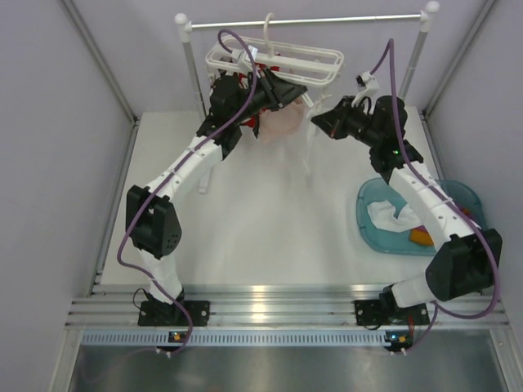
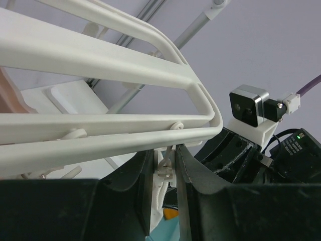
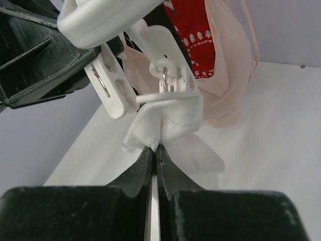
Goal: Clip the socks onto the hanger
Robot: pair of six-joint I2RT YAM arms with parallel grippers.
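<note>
The white clip hanger [image 1: 278, 57] hangs on the rack, with pink and red socks [image 3: 225, 90] below it. My left gripper is shut on a hanger clip [image 2: 165, 172] under the frame's front end. My right gripper is shut on a white sock [image 3: 170, 118], whose upper edge is at a white clip [image 3: 170, 78]; I cannot tell whether it sits between that clip's jaws. The rest of the sock hangs below, partly behind my right fingers.
A blue tray [image 1: 384, 241] with a white sock and orange items lies at the table's right. The middle and left of the table [image 1: 253, 229] are clear. The rack's bar [image 1: 343, 18] spans the back.
</note>
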